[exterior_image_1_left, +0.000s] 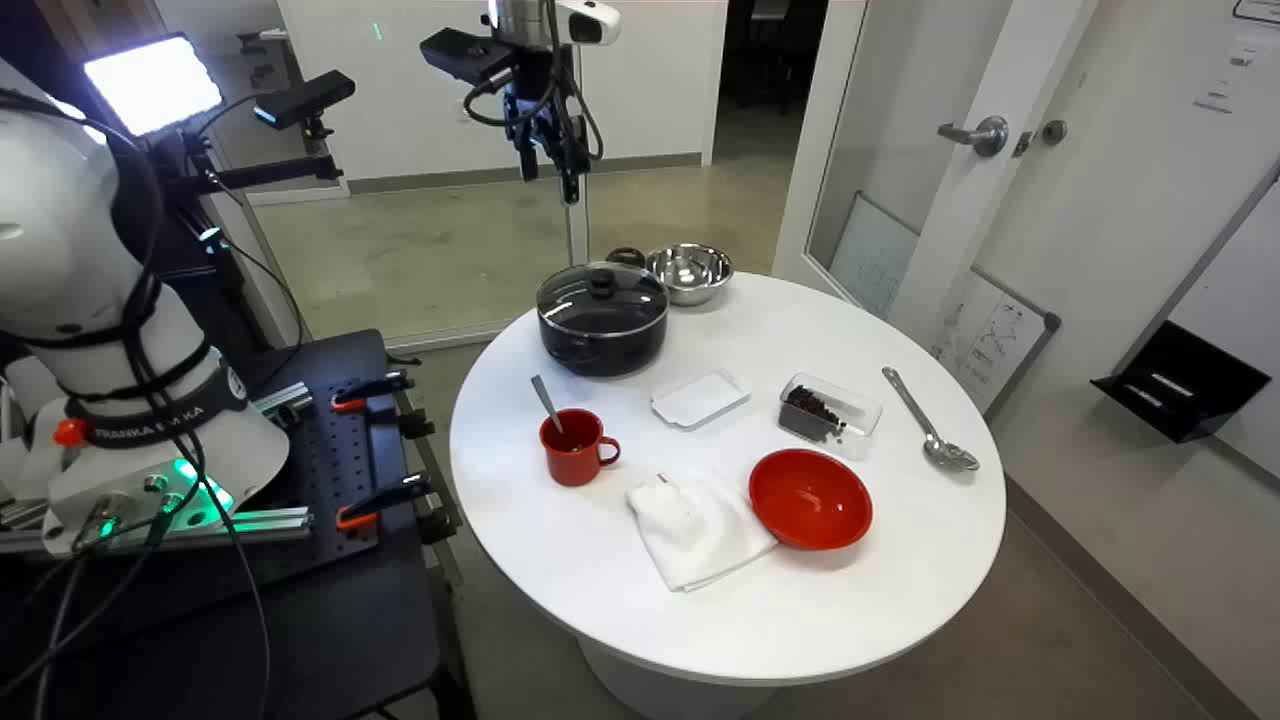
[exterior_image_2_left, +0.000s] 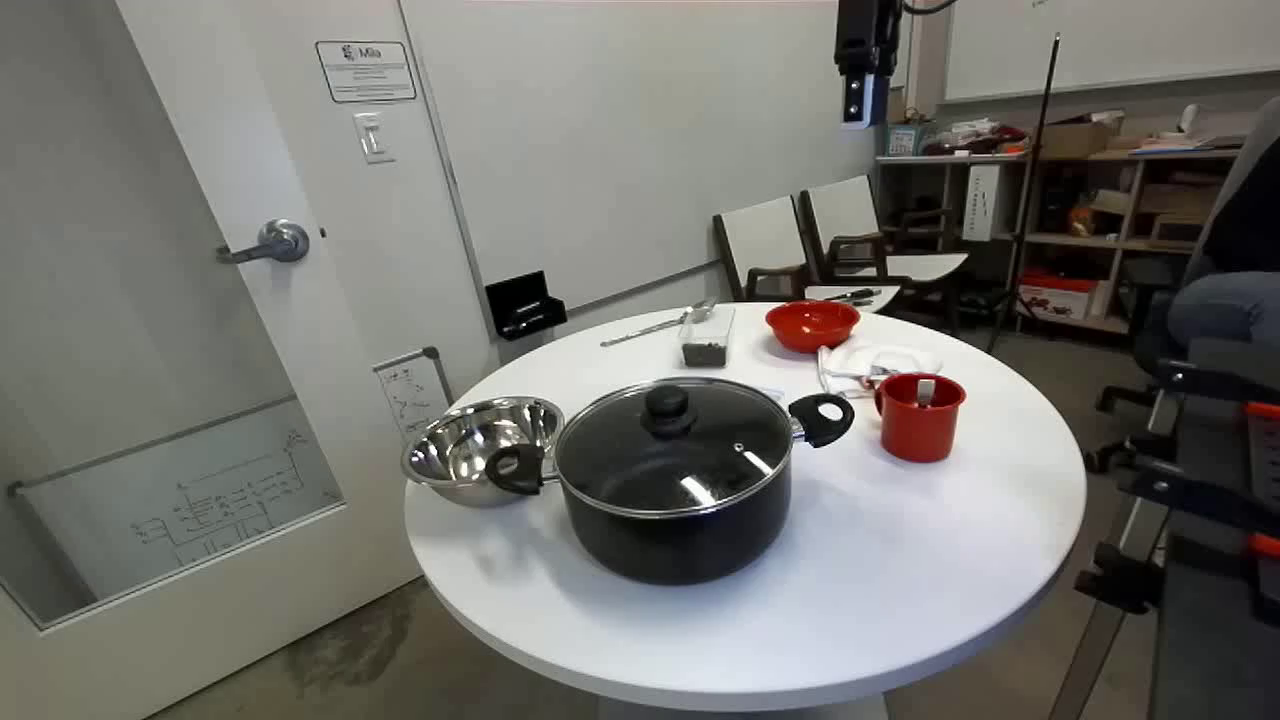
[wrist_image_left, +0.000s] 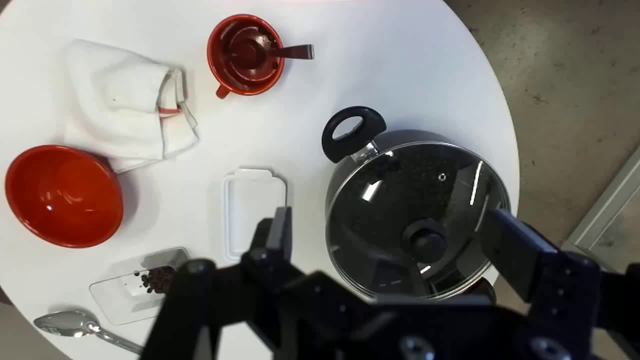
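High above the table hangs my gripper, its fingers wide apart and nothing between them. A black pot (exterior_image_2_left: 678, 540) under a glass lid (exterior_image_1_left: 602, 300) stands on the table below it. The lid's black knob (wrist_image_left: 427, 241) shows between the spread fingers in the wrist view, well beneath them. To one side of the pot is a red mug (exterior_image_1_left: 573, 449) with a spoon (wrist_image_left: 295, 52) leaning in it. A red bowl (exterior_image_1_left: 811, 499) rests beside a folded white cloth (exterior_image_1_left: 696, 528). A clear container (wrist_image_left: 129, 294) holds small dark pieces, and a white lid (exterior_image_1_left: 701, 398) lies flat near it.
Close against the pot's far handle sits a steel bowl (exterior_image_2_left: 486, 446). A large metal spoon (exterior_image_1_left: 930, 422) lies near the edge of the round white table (exterior_image_1_left: 912, 576). Open table surface surrounds the mug and the front rim.
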